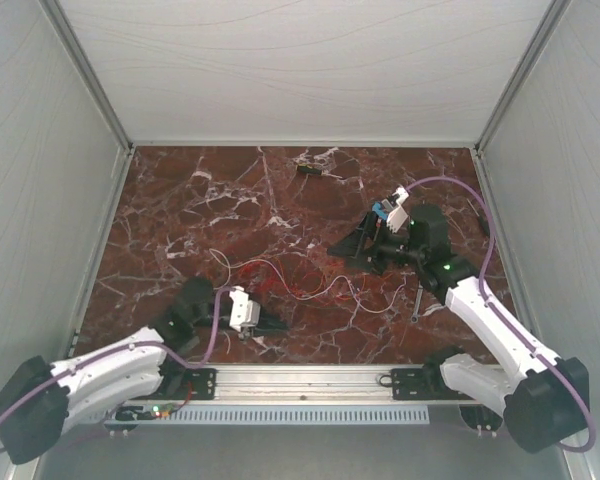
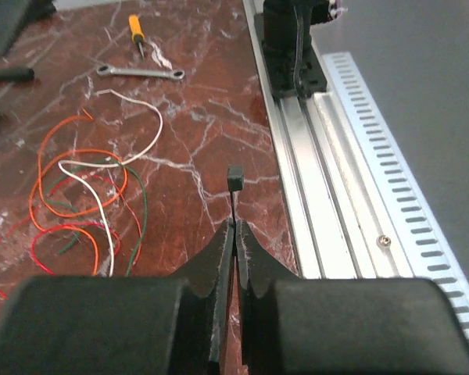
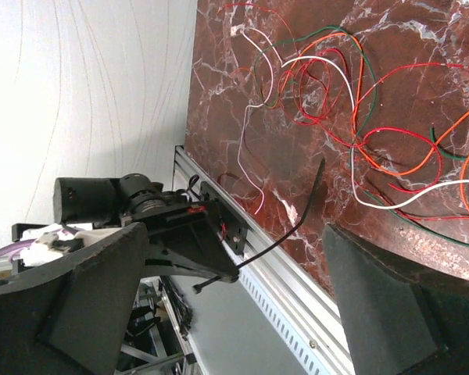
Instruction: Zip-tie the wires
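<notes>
Tangled red, orange, green and white wires (image 3: 352, 117) lie on the marble table (image 1: 210, 190). My left gripper (image 1: 280, 326) is low over the front left of the table, right of the wires in its wrist view, shut on a thin black zip tie (image 2: 233, 200) with a square head. In the right wrist view the black tie (image 3: 305, 211) sticks out across the table's front edge. My right gripper (image 1: 342, 248) hangs over the right part of the wires, open, with nothing seen between its fingers.
A yellow screwdriver (image 2: 136, 28), a wrench (image 2: 141, 73) and other dark-handled tools lie to the right and back. The metal rail (image 1: 290, 380) runs along the front edge. The back left of the table is clear.
</notes>
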